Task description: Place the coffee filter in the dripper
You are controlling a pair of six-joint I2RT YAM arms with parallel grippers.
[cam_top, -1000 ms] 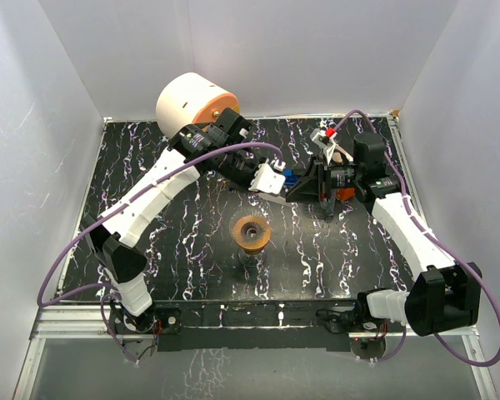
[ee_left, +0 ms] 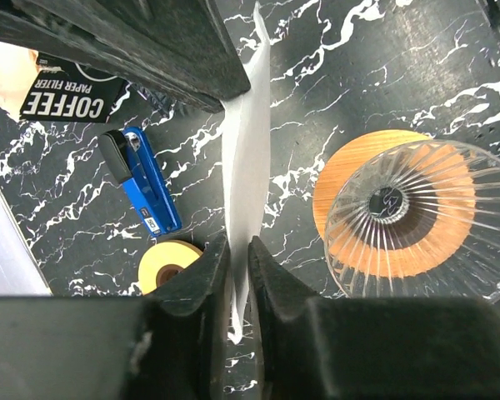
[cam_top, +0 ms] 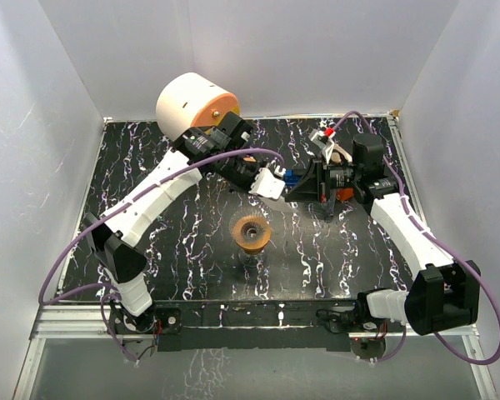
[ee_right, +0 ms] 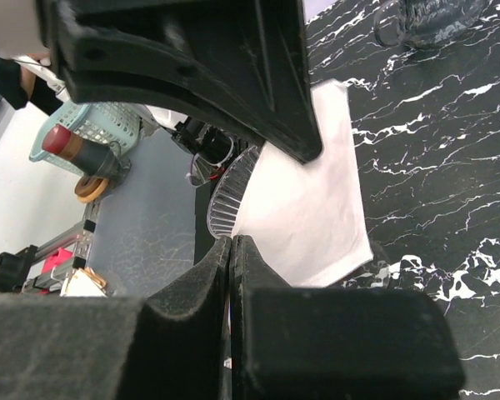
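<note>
A white paper coffee filter (ee_left: 248,158) hangs between my two grippers, edge-on in the left wrist view and broadside in the right wrist view. The fingers of my left gripper stand slightly parted, one on each side of the paper's lower part. My right gripper is shut, with an edge of the filter (ee_right: 308,212) at its fingertips. The clear ribbed dripper (ee_left: 425,221) rests over a wooden ring, to the right in the left wrist view. From the top, the dripper (cam_top: 251,232) lies below both grippers, toward the front.
Blue stapler (ee_left: 152,187), yellow tape roll (ee_left: 158,265) and black coffee bag (ee_left: 71,92) lie behind the grippers. A large cream canister (cam_top: 183,102) stands at the back left. The glass vessel (ee_right: 437,21) shows at the right wrist view's top. The front table is largely clear.
The filter's lower part shows more broadly below the left gripper in the top view than before. Both arms have barely moved, and the dripper stays in place.
</note>
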